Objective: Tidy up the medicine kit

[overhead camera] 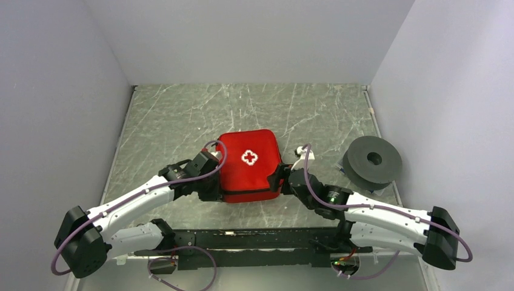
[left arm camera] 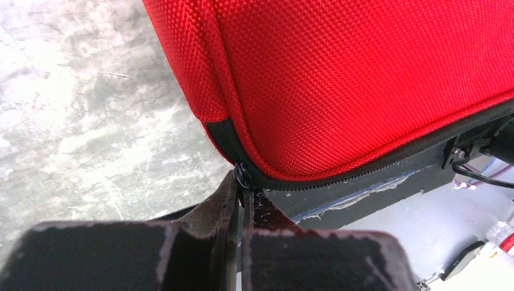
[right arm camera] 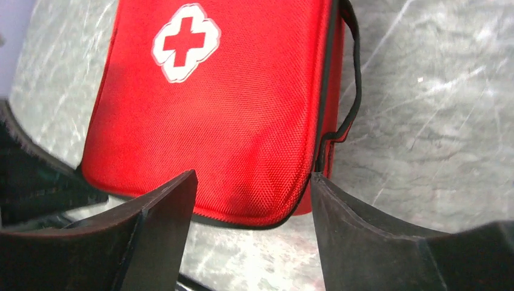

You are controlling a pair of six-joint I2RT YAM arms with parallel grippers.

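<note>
A closed red medicine kit (overhead camera: 248, 159) with a white cross badge lies in the middle of the table. Its black-edged zip seam (left arm camera: 363, 171) runs along the front side. At the kit's front left corner, my left gripper is shut on a small dark zipper pull (left arm camera: 241, 174). By the opposite front corner, my right gripper stands open, its fingers spread either side of the red corner. Nothing is clamped between them. A black side strap (right arm camera: 356, 79) loops off the kit's right side.
A dark grey round spool (overhead camera: 372, 162) stands at the table's right edge. The marbled table (overhead camera: 182, 112) is bare behind the kit and to its left. A black rail (overhead camera: 242, 239) runs along the front edge.
</note>
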